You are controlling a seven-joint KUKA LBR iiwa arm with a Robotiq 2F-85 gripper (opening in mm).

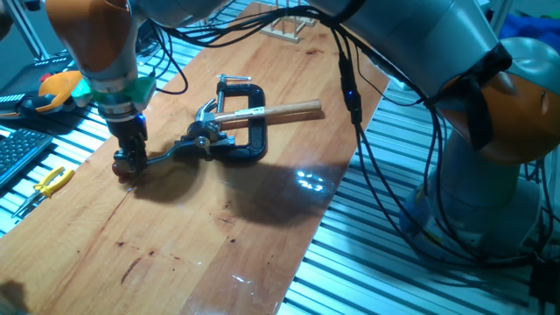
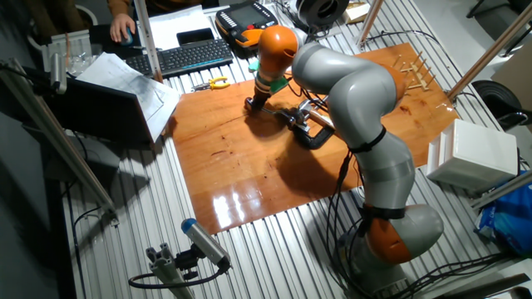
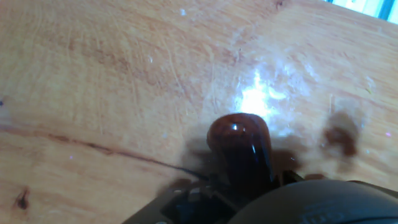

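Observation:
A hand drill or crank tool [image 1: 197, 144] lies on the wooden table, its bent metal arm running left to a dark red-brown knob [image 1: 119, 170]. In the wrist view the rounded end of that knob [image 3: 239, 134] shows plainly, while its lower part disappears among dark gripper parts. My gripper [image 1: 131, 161] points down right at the knob, low over the table. Its fingers are largely hidden, so whether they press on the knob does not show. In exterior view 2 the gripper [image 2: 253, 103] is at the table's far edge.
Beside the crank tool lie a black C-clamp [image 1: 256, 127] and a wood-handled hammer [image 1: 280, 109]. Yellow-handled pliers [image 1: 54, 181] rest off the table's left edge. A small wooden rack [image 1: 284, 26] stands at the back. The near part of the table is bare.

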